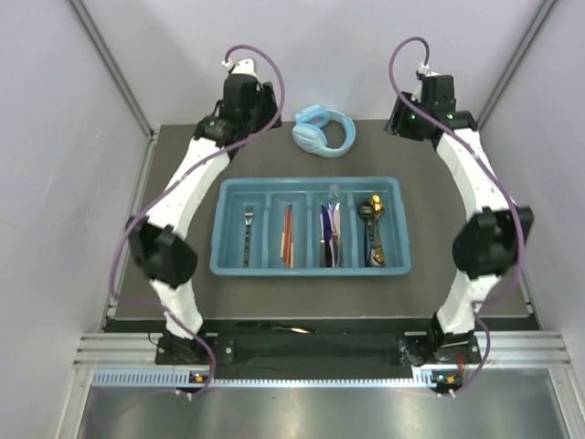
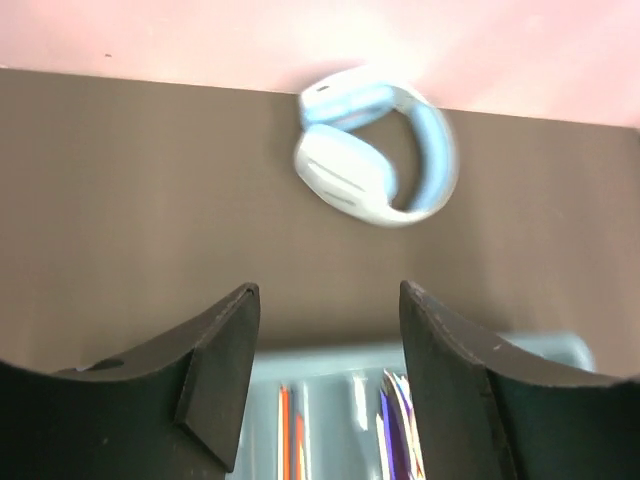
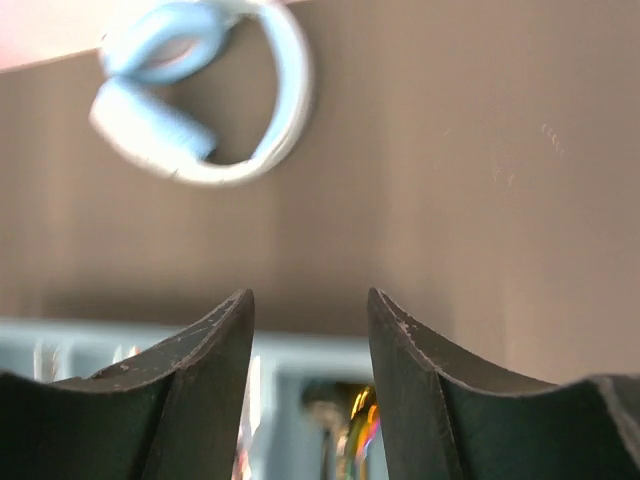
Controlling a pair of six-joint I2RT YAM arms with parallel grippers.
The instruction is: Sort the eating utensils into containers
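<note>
In the top view a blue four-compartment tray (image 1: pixel 311 273) holds a fork (image 1: pixel 247 233), chopsticks (image 1: pixel 287 236), knives (image 1: pixel 330 234), and dark and gold spoons (image 1: pixel 377 229), each group in its own compartment. My left gripper is raised behind the tray's left side, open and empty, with chopsticks and knives below it. My right gripper is raised behind the tray's right side, its fingertips apart with nothing visible between them; the tray and blurred spoons lie below.
Light blue headphones (image 1: pixel 323 133) lie on the dark table (image 1: pixel 183 283) behind the tray, between the two grippers. Light walls border the table at the back and sides. The table front is clear.
</note>
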